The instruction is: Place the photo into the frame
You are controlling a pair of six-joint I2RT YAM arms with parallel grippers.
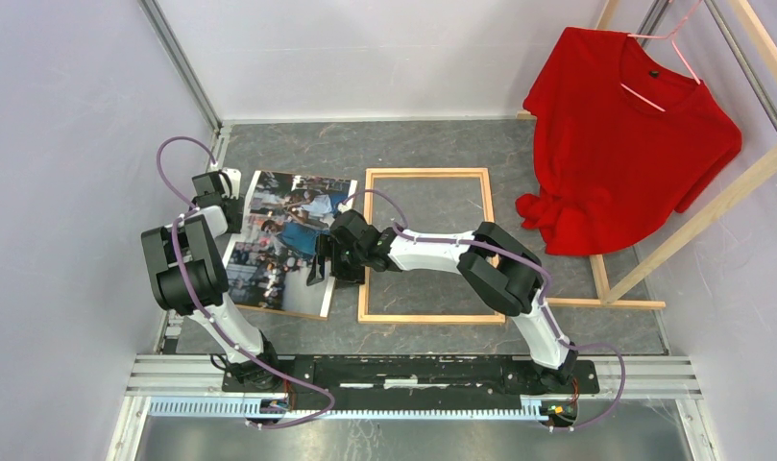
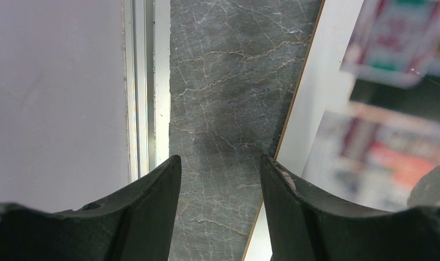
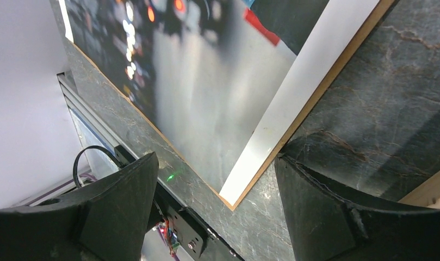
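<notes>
The photo [image 1: 269, 279], a white-bordered print on a thin brown-edged panel, lies slightly turned on the grey floor at left. To its right lies the empty wooden frame [image 1: 427, 173], its left side partly covered by my right arm. At the photo's left edge, my left gripper stands part open over bare floor, with the right fingertip [image 2: 274, 174] at the white border. My right gripper is open at the photo's right side; the white-bordered corner [image 3: 245, 174] shows between its fingers. Whether the fingertips touch the panel is unclear.
A wooden rack [image 1: 716, 206] with a hanging red shirt [image 1: 605, 134] stands at right. The left wall's metal rail [image 2: 147, 81] runs close beside my left gripper. Bare floor shows behind the photo and inside the frame.
</notes>
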